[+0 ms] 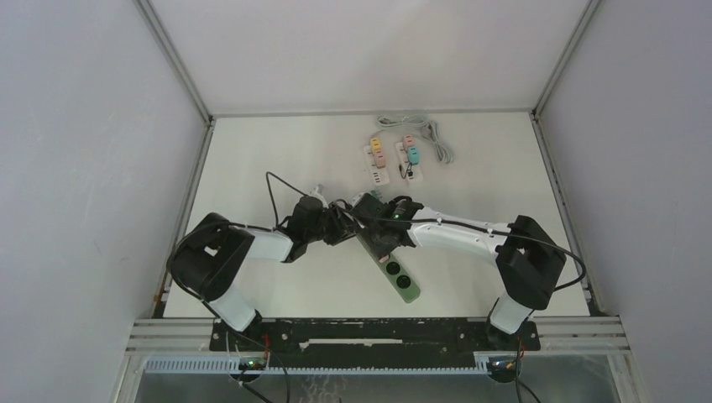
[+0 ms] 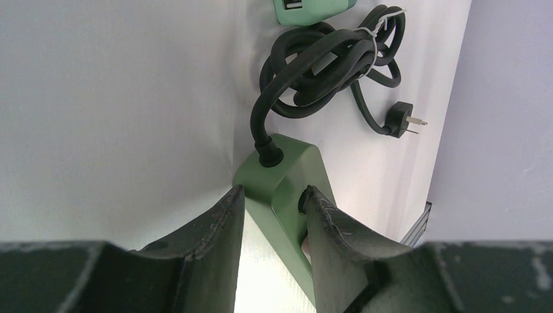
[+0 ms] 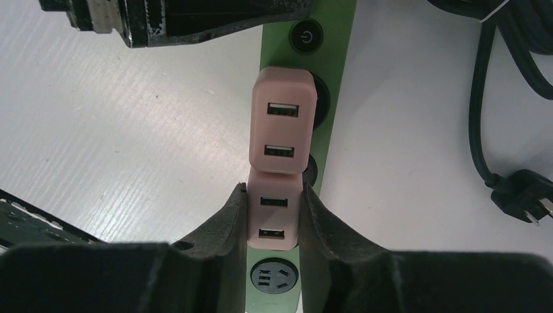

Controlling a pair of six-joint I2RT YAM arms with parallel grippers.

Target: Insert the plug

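A green power strip (image 1: 403, 290) lies diagonally under both arms. My left gripper (image 1: 348, 231) is shut on its cable end (image 2: 261, 176). In the right wrist view, two pink plugs sit in line over the strip: the upper one (image 3: 283, 127) and the lower one (image 3: 274, 218). My right gripper is shut on the lower plug, above a round socket (image 3: 273, 276) at the near end. Whether that plug is fully seated cannot be seen.
A coiled black cable with its plug (image 2: 398, 120) and a green block (image 2: 306, 10) lie beyond the strip. Two white strips (image 1: 376, 175) with coloured plugs and a grey cable (image 1: 441, 147) are at the back. The table's sides are clear.
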